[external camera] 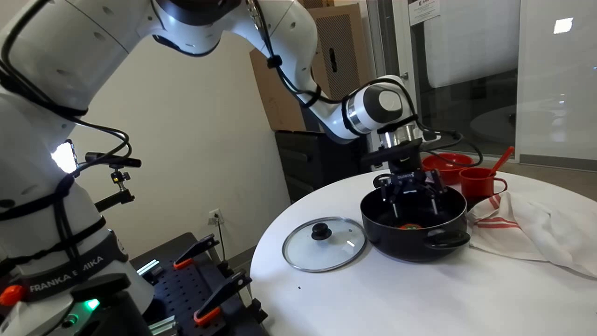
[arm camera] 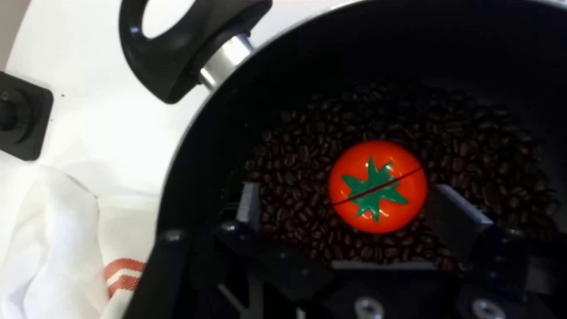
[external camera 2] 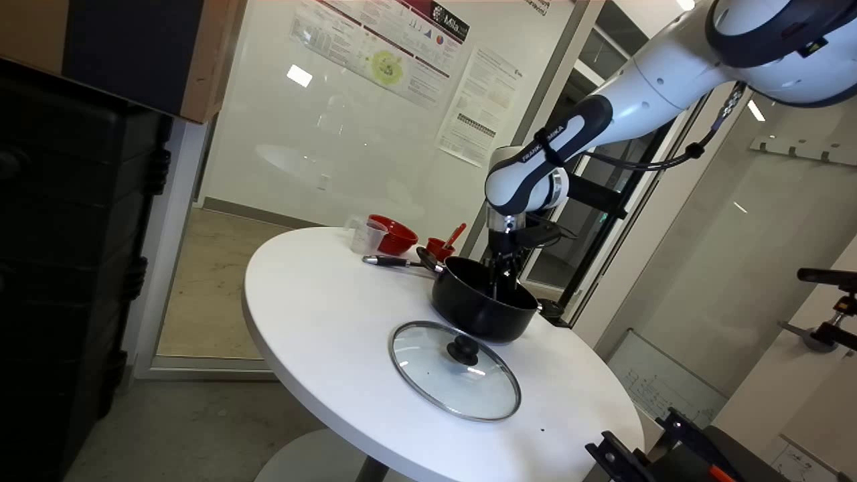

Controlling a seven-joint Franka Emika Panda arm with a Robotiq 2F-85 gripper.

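Note:
My gripper (external camera: 415, 213) reaches down inside the black pot (external camera: 411, 243), its fingers spread wide. On a bed of dark coffee beans (arm camera: 297, 196) in that pot rests a red toy tomato (arm camera: 345, 165) with a green star-shaped leaf and a cut line across it. In the wrist view one finger pad (arm camera: 248, 204) is left of the tomato and the other to its right; neither appears to touch it. Exterior view 2 shows the outside of the pot (external camera 2: 474, 313) and part of its inner wall, with the fingertips partly hidden behind its rim.
A glass lid (external camera: 302, 252) with a black knob lies beside the pot. Behind are a red bowl (external camera: 445, 168), a red mug (external camera: 475, 184) with a red utensil, and a clear measuring cup (external camera 2: 367, 238). A white striped towel (external camera: 531, 229) lies close by. The table's front (external camera: 336, 302) is clear.

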